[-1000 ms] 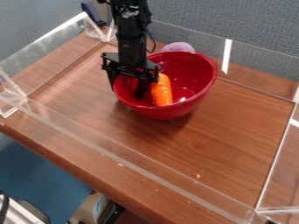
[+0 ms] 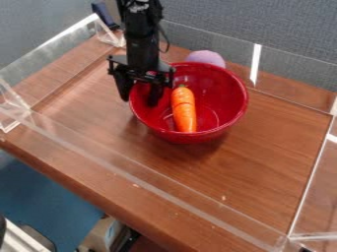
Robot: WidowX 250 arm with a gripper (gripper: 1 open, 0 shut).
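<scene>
A red bowl (image 2: 218, 123) stands on the wooden table, with an orange carrot-like object (image 2: 183, 110) lying inside it, pointing front to back. My black gripper (image 2: 142, 89) is over the bowl's left rim, its lower part at the bowl's left side, left of the carrot. Whether its fingers are open or shut on the rim is hard to tell from this view.
A pale purple round object (image 2: 206, 58) sits behind the bowl. Clear walls edge the wooden table (image 2: 237, 187), whose front and right areas are free. A grey padded wall stands at the back.
My gripper has shifted slightly left and up from deeper in the bowl, showing more of the carrot. The bowl sits slightly more to the right than a second ago.
</scene>
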